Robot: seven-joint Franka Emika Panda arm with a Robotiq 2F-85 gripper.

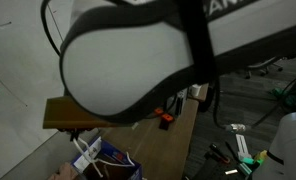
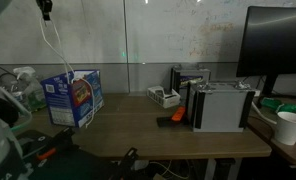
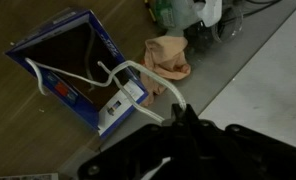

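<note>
A white cable (image 3: 146,72) runs up out of a blue box (image 3: 109,44) to my gripper, which is shut on it in the wrist view. Long loops of the cable lie across the open box and over its rim. High at the upper left in exterior view 2, the gripper (image 2: 45,12) is well above the blue box (image 2: 60,99), and the cable (image 2: 89,86) hangs from it in thin strands. Exterior view 1 has the cable (image 1: 88,154) above the box's edge, while the large white arm hides much of the scene.
A peach cloth (image 3: 167,57) lies beside the box. On the table are a white basket (image 2: 163,97), an orange-and-black tool (image 2: 174,119) and a grey case (image 2: 218,108). A monitor (image 2: 272,45) and a white cup (image 2: 288,127) stand at right. The table's front middle is clear.
</note>
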